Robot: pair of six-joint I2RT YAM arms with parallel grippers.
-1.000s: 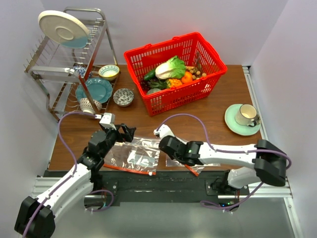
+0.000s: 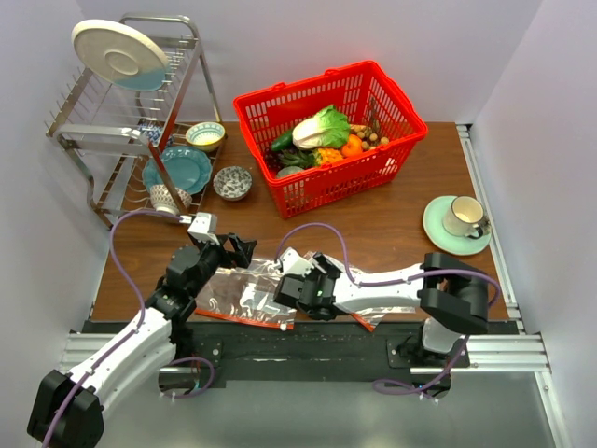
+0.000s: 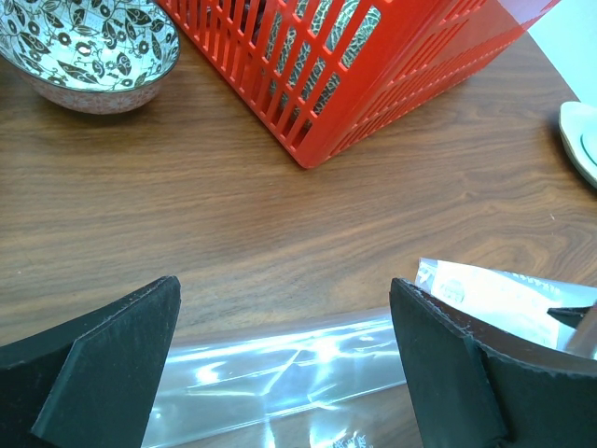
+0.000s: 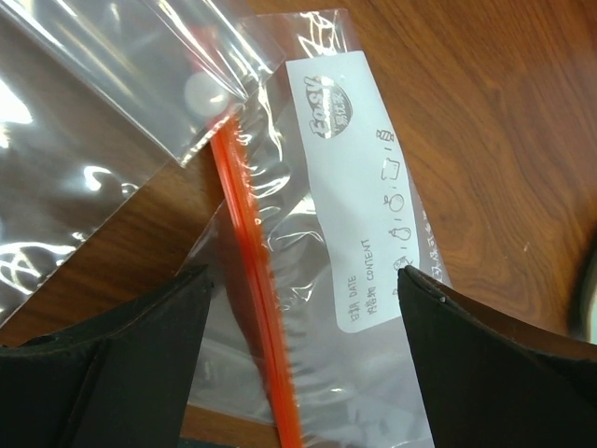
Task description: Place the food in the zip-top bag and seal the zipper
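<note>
Two clear zip bags lie flat near the table's front edge. The left bag (image 2: 229, 289) has a red zipper strip along its front. A second bag (image 4: 373, 373), with a white label (image 4: 359, 201) and red zipper (image 4: 252, 243), partly lies under the right arm in the top view. Over the left bag my left gripper stands open and empty. My right gripper is open above the labelled bag, nothing between its fingers. Vegetables, among them a cabbage (image 2: 322, 128) and an orange pepper (image 2: 352, 146), sit in the red basket (image 2: 326, 191).
A dish rack (image 2: 93, 135) with plates and bowls stands at the back left. Beside it is a patterned bowl (image 2: 232, 183). To the right, a mug (image 2: 464, 216) rests on a green plate (image 2: 438, 227). Bare table lies between basket and bags.
My right arm has swung left along the table front, its gripper now covering part of the left bag's right end in the top view. The left arm stays still.
</note>
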